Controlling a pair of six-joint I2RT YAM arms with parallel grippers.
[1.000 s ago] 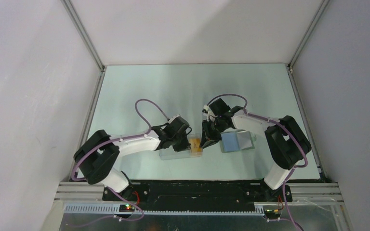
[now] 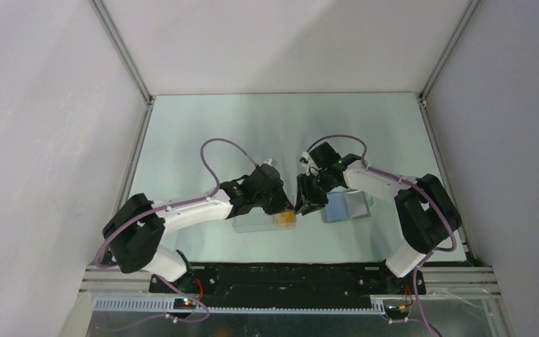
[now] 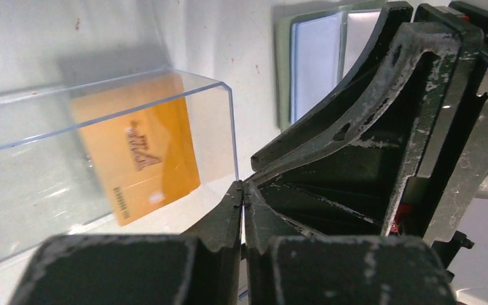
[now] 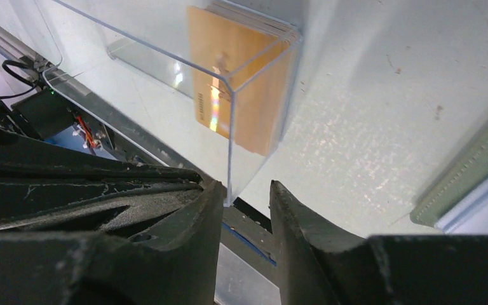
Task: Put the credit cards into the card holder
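Orange cards (image 3: 146, 140) stand stacked at the right end of a clear plastic box (image 2: 249, 226). My left gripper is by that end's corner, its fingertips together and nothing visible between them. Close by, my right gripper holds its fingers a small gap apart, with the box's corner edge showing beside one fingertip; whether they touch cannot be told. In the top view the two grippers almost meet above the box end. The card holder (image 2: 336, 208), green-edged with a blue and a pale pocket side, lies open to the right.
Behind both arms the white table (image 2: 281, 116) is bare. A dark rail (image 2: 288, 281) runs along its front edge. The two grippers crowd each other, with little room between them.
My left gripper has moved right, from over the box's middle to its right end beside the right gripper. The right arm has shifted only slightly. The card holder has not moved.
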